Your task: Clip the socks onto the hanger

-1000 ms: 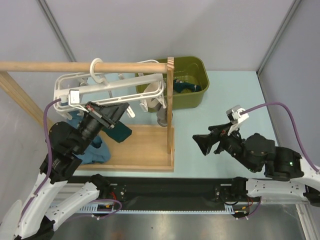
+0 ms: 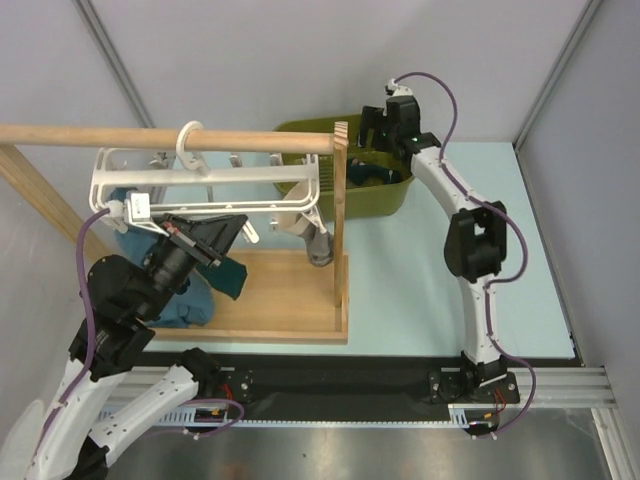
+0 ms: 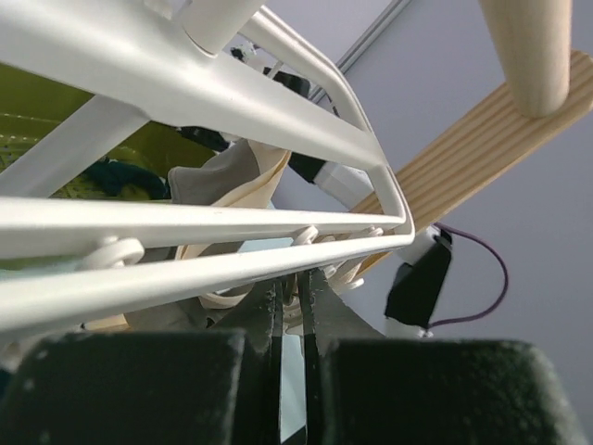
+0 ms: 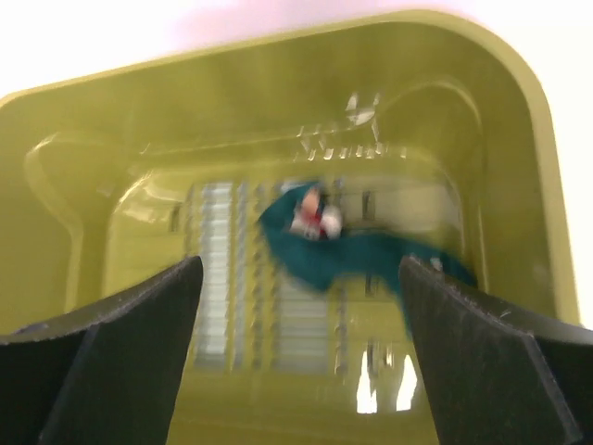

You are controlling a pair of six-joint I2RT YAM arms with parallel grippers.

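A white hanger [image 2: 240, 175] hangs from the wooden rod, its lower bars lined with clips. My left gripper [image 2: 238, 226] is shut at the front lower bar; in the left wrist view its fingertips meet just under that bar, and what they pinch is mostly hidden. Grey sock [image 2: 320, 248], beige sock [image 2: 293, 217], dark teal sock [image 2: 225, 278] and blue sock [image 2: 185, 303] hang at or below the hanger. Over the green bin my right gripper [image 2: 372, 127] is open and empty. Below its fingers, a teal sock [image 4: 334, 255] with a red-and-white patch lies on the bin floor.
The green bin [image 2: 375, 203] stands at the back behind the rack's wooden post [image 2: 340, 220]. Its walls surround the space under my right gripper. The pale table [image 2: 430, 290] is clear on the right. A wooden base [image 2: 280, 290] lies under the hanger.
My right arm has swung from the front right to the back, its gripper now over the bin. The left gripper and hanger have shifted slightly left; the socks sway a little.
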